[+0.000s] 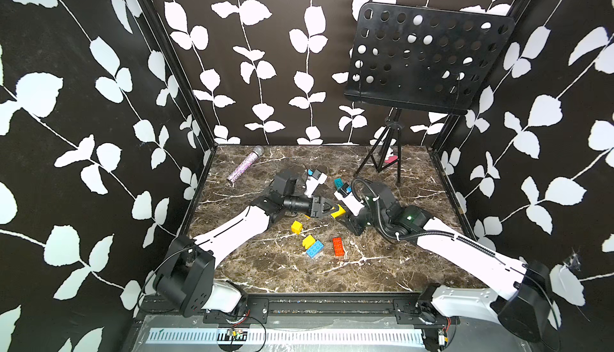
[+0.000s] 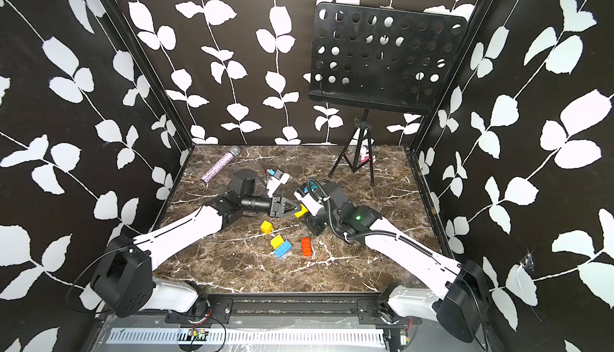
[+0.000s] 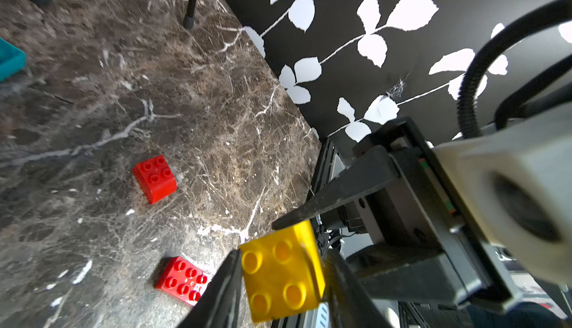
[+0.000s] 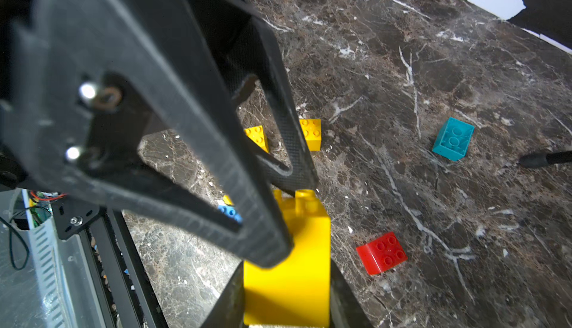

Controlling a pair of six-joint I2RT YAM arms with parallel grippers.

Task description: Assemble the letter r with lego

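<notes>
A yellow brick (image 3: 283,274) is gripped by my right gripper (image 2: 305,216), filling much of the left wrist view's lower middle. My left gripper (image 1: 327,206) reaches level to that brick; its fingers surround it in the left wrist view, and I cannot tell whether they touch it. On the table lie small red brick (image 4: 381,253), long red brick (image 1: 338,246), blue brick (image 1: 314,249), teal brick (image 4: 452,139) and several yellow bricks (image 2: 266,226).
A black music stand (image 1: 428,58) stands on a tripod at the back right. A glittery pink microphone (image 2: 217,166) lies at the back left. The table's front is clear around the loose bricks.
</notes>
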